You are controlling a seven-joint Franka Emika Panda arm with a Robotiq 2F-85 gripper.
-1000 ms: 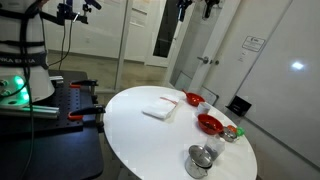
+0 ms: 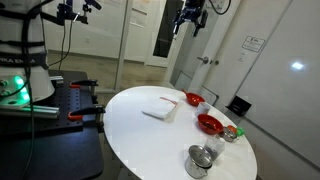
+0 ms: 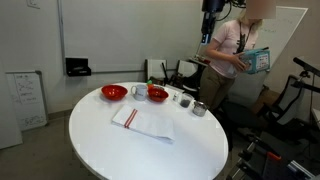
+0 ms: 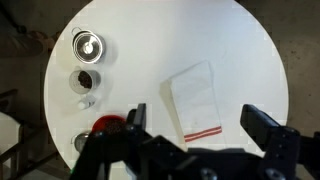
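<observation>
My gripper is open and empty, high above the white round table (image 2: 130, 140). Its black fingers (image 4: 257, 118) spread wide in the wrist view, with a folded white cloth (image 4: 194, 95) showing below and between them. Red stripes cross one end of the cloth (image 3: 150, 125), which lies flat on the table. From exterior view 1 the gripper (image 2: 188, 27) hangs at the top, well clear of everything on the table. In exterior view 2 the arm's end (image 3: 209, 30) shows at the upper right.
A silver pot (image 2: 199, 161) and a clear jar (image 2: 215, 146) stand near one edge. Two red bowls, one nearer (image 2: 210, 124) and one farther (image 2: 194, 98), flank a white mug (image 3: 139, 91). Bare tabletop surrounds the cloth. A person (image 3: 232, 42) stands behind, holding a box.
My gripper has come down a little and shifted slightly left in exterior view 1. The cloth, bowls, pot and jar have stayed where they were.
</observation>
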